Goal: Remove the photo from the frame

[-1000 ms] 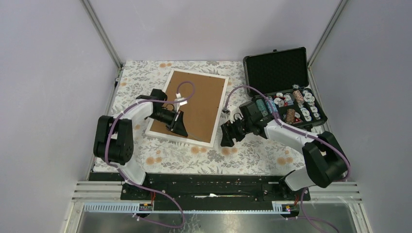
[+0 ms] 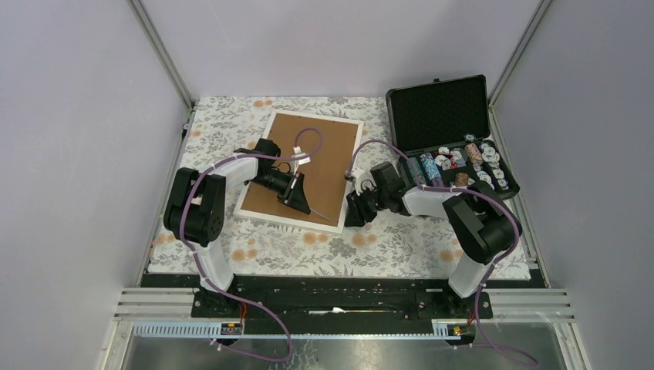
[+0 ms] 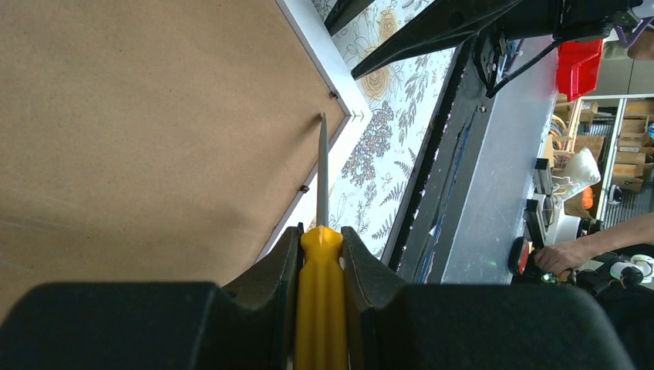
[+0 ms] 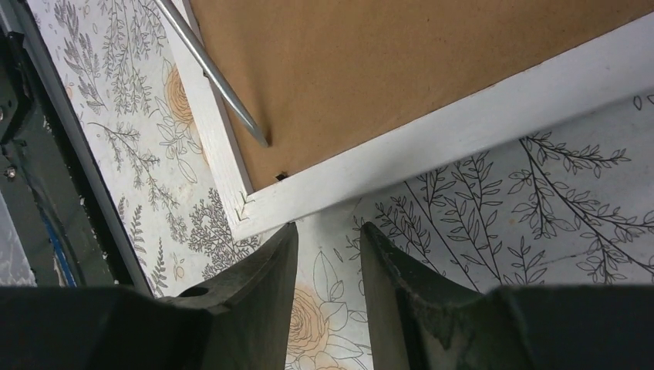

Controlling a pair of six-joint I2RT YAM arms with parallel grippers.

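The photo frame (image 2: 357, 139) lies back side up, a white border around a brown backing board (image 2: 308, 139). Small dark tabs (image 3: 303, 188) stick out along its inner edge near the corner. My left gripper is shut on the yellow handle of a screwdriver (image 3: 321, 266), whose metal shaft reaches over the board towards that corner. Whether the tip touches the board, I cannot tell. Beside the same corner, just outside the white border (image 4: 339, 181), my right gripper is part open, with only the patterned tablecloth showing between its fingers. The photo itself is hidden.
An open black case (image 2: 439, 116) with chips and bundles inside stands at the back right, behind the right arm. Floral cloth (image 2: 293, 254) lies bare in front of the frame, up to the table's dark front edge.
My left gripper has moved right with the screwdriver, towards the frame's near right corner. The right gripper has shifted left, up to the frame's edge. The frame has shifted slightly right.
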